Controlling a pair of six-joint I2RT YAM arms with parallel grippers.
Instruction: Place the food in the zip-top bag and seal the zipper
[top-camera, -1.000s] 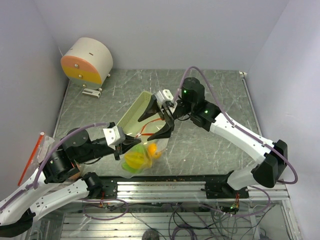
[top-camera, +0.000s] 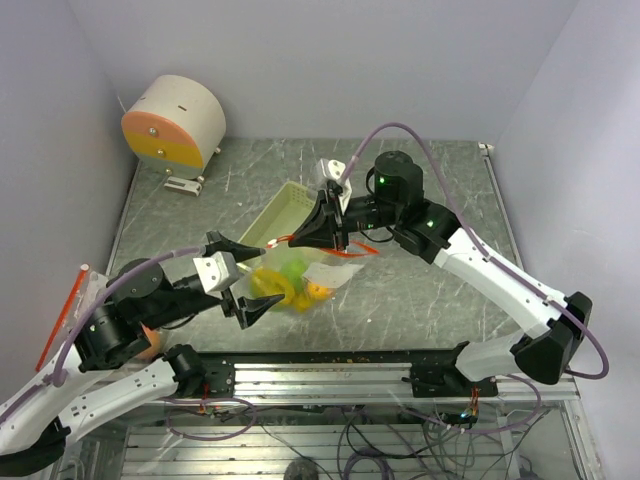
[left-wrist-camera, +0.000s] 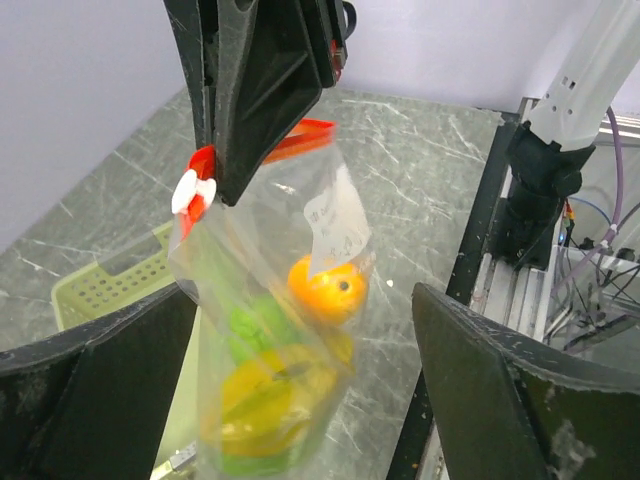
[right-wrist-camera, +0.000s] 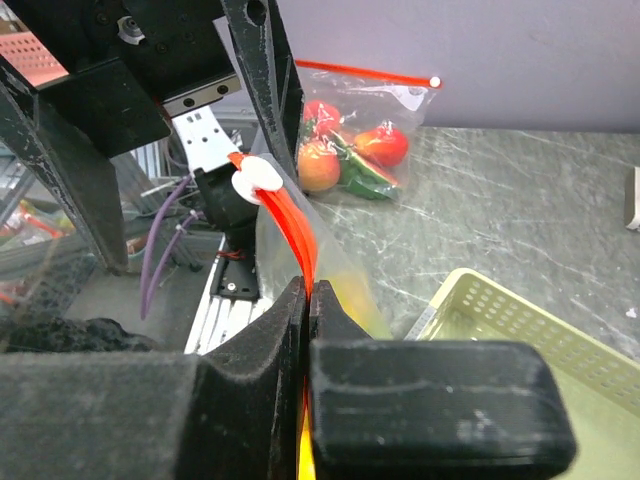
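A clear zip bag (left-wrist-camera: 235, 245) with a red-orange zip strip hangs upright, holding an orange piece (left-wrist-camera: 328, 290), a green piece (left-wrist-camera: 258, 325) and a yellow piece (left-wrist-camera: 265, 405) of toy food. My right gripper is shut on the red zip strip near one end of the bag's top. Just beyond its fingertips, the white slider (right-wrist-camera: 257, 178) sits at the strip's free end. To the left of the bag, my left gripper (top-camera: 270, 278) stands open, its fingers spread wide and nothing between them gripped. The strip's far part is partly hidden behind the right gripper.
Behind the bag lies a pale green basket (top-camera: 262, 222), empty where visible. Another zip bag (right-wrist-camera: 360, 140) with red, orange and green food stands at the far left. A rounded cabinet (top-camera: 175, 125) is at the back left. The right side of the table is clear.
The right gripper, open at first, is now closed on the zip strip. Since then the left gripper has let go of the strip's end and opened.
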